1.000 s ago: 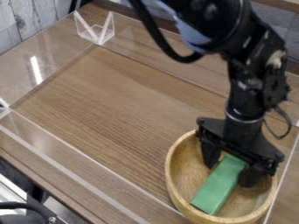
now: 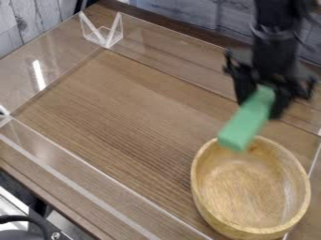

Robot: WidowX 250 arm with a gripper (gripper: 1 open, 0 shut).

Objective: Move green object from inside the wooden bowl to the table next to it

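Raised above the far rim of the wooden bowl (image 2: 207, 178), the green object (image 2: 245, 124) hangs tilted, its lower end toward the bowl. My black gripper (image 2: 267, 92), blurred in the camera view, is shut on its upper end; the fingertips are hard to make out. The bowl stands at the lower right, and its inside looks empty.
Left of the bowl, the wooden table (image 2: 119, 117) is bare over a wide area. A clear wire-like holder (image 2: 103, 32) stands at the far left corner. Black cables (image 2: 28, 223) lie at the lower left, off the table's edge.
The gripper has risen from inside the bowl, away toward the back, carrying the green object up and out. The bowl has stayed nearly where it was.
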